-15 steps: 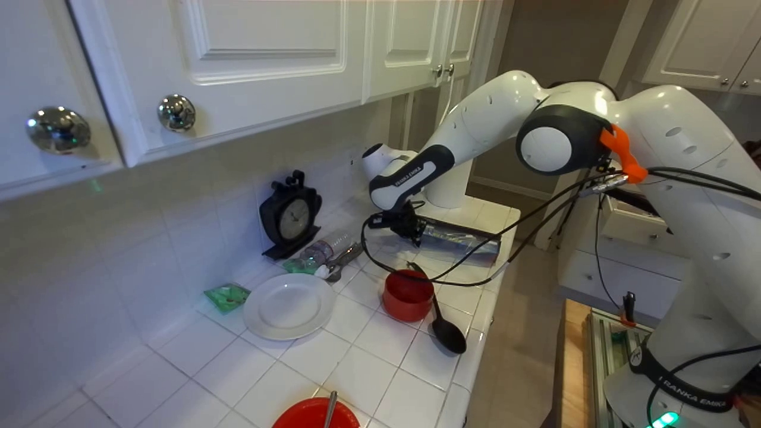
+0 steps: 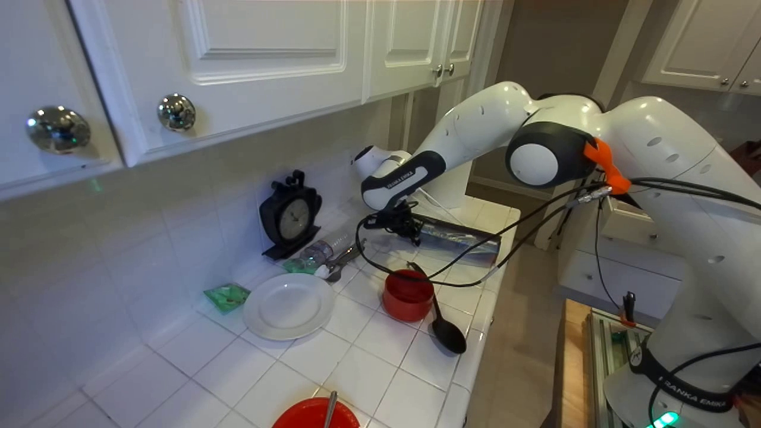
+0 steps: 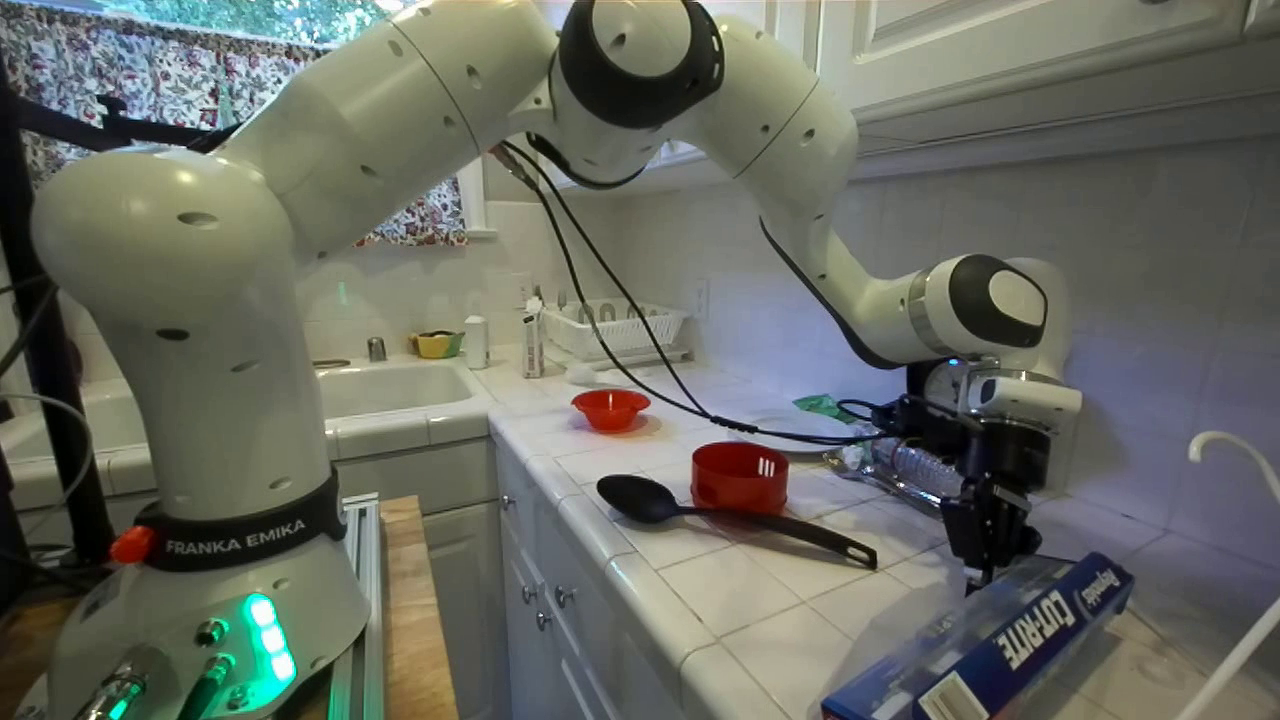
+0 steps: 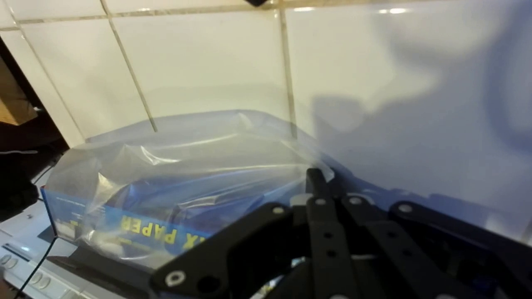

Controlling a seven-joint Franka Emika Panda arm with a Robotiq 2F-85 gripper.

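Note:
A blue Reynolds Cut-Rite wax paper box (image 3: 1020, 636) lies at the counter's near end in exterior view 2. In the wrist view, a translucent wax paper sheet (image 4: 199, 154) spreads out from the box (image 4: 149, 231) over the tiles. Folds in that sheet run together at the tips of my gripper, which is shut with the thin paper's edge between its fingers. From exterior view 2, the gripper (image 3: 978, 582) points down just behind the box, low over the counter. Its fingers are in view at the left end of the box in exterior view 1.
A red cup (image 2: 408, 296) and a black spoon (image 2: 447, 334) are near the counter's front edge. Against the wall side are a white plate (image 2: 289, 307), a clear bottle (image 2: 317, 253) and a black clock (image 2: 291, 216). A red bowl (image 3: 611, 409) sits farther along.
In exterior view 1 the arm's wrist and gripper have shifted slightly left, toward the wall, and the elbow has dropped a little. The counter objects look unmoved.

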